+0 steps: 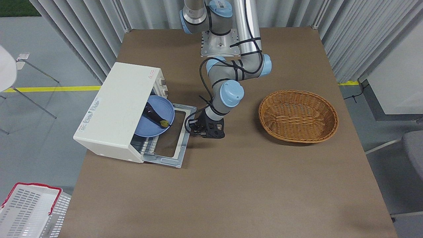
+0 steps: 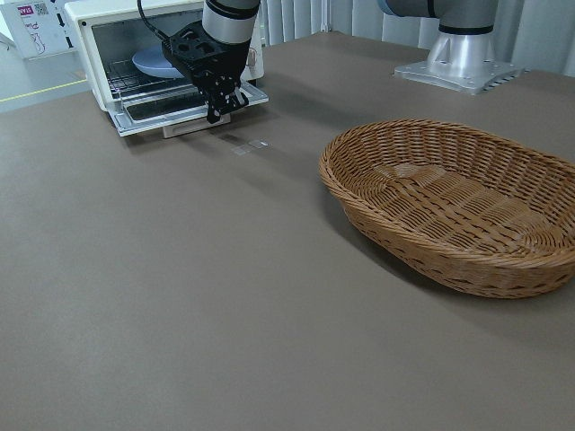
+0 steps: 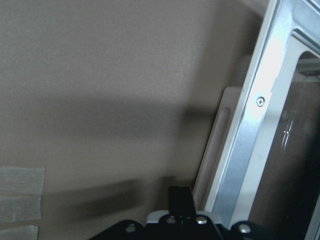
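Observation:
The white oven [image 1: 107, 109] has its silver door [image 3: 250, 125] folded down. A blue plate [image 1: 148, 127] rests inside, partly out, with a dark eggplant [image 1: 152, 113] on it. My black gripper [image 2: 218, 106] is low beside the door's outer edge, over the table. In the wrist view the gripper sits at the bottom, just by the door's outer edge and handle; its black fingers look shut together, with nothing seen between them.
A brown wicker basket [image 1: 298, 116] sits on the right of the table [image 1: 238, 186]. The front of the table is clear. A white laundry basket [image 1: 35, 208] stands on the floor at lower left.

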